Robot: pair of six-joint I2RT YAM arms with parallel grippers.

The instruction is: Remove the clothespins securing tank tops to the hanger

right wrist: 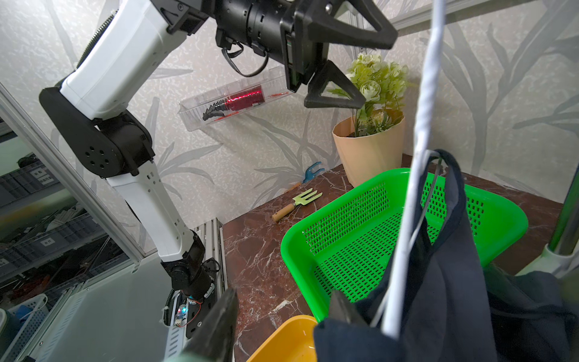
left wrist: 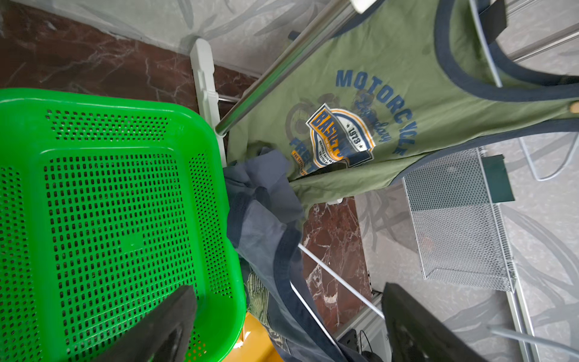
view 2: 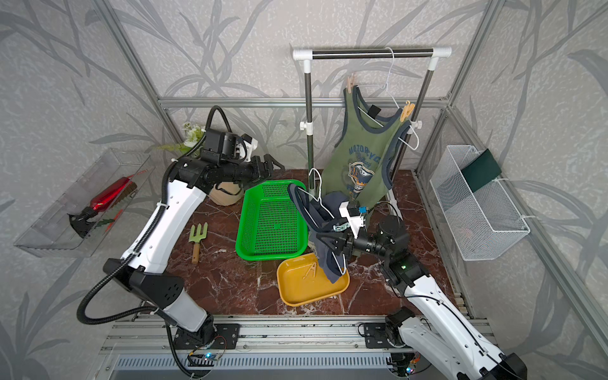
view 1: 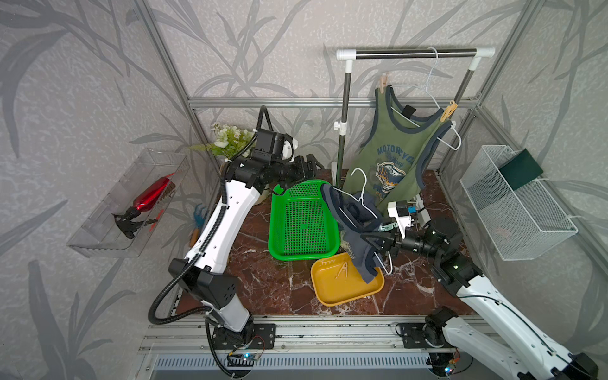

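Observation:
A green tank top [view 1: 386,152] hangs from the rack on a white hanger, with light clothespins [view 1: 448,111] at its shoulders. My right gripper [view 1: 373,234] is shut on a navy tank top [view 1: 361,253] with its white hanger [right wrist: 410,217], held low in front of the rack. My left gripper [view 1: 310,166] stands open and empty, up and left of that hanger, above the back of the green basket [view 2: 272,253]. In the yellow tray [view 1: 326,291] lie loose clothespins [view 1: 342,271].
A potted plant [right wrist: 365,150] is behind the left arm, and a garden fork [view 2: 196,240] lies on the left of the marble table. A white mesh basket [view 1: 513,209] hangs on the right wall, a clear bin [view 1: 95,234] on the left.

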